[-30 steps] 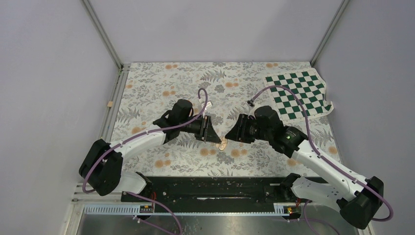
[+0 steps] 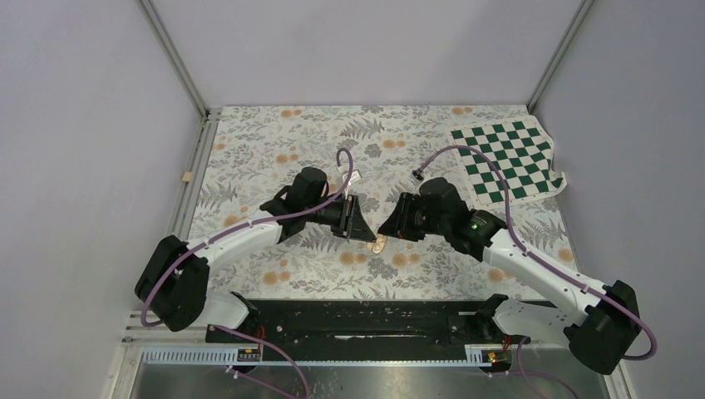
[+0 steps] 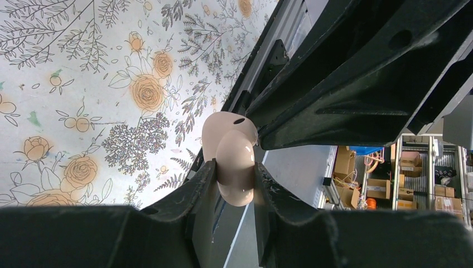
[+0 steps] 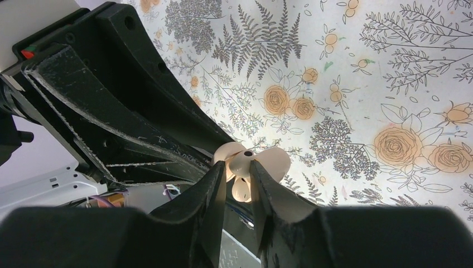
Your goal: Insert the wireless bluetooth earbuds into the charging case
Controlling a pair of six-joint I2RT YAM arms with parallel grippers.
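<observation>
The pale pink charging case [image 2: 378,245] is held above the table between both grippers, near the front middle. My left gripper is shut on the case, whose glossy rounded body shows between its fingertips. In the right wrist view, a small pink earbud [image 4: 241,163] sits at the fingertips of my right gripper, over the open case. The right fingers stand narrowly apart around it; whether they grip it is hard to tell. The right gripper's dark fingers rise close beside the case in the left wrist view.
A floral mat [image 2: 291,141] covers the table, largely clear. A green-and-white checkered sheet [image 2: 507,162] lies at the back right. The table's dark front edge [image 2: 357,309] is just below the grippers.
The right arm has shifted slightly left, toward the case, its elbow moving up in the top view. The left arm has stayed practically still.
</observation>
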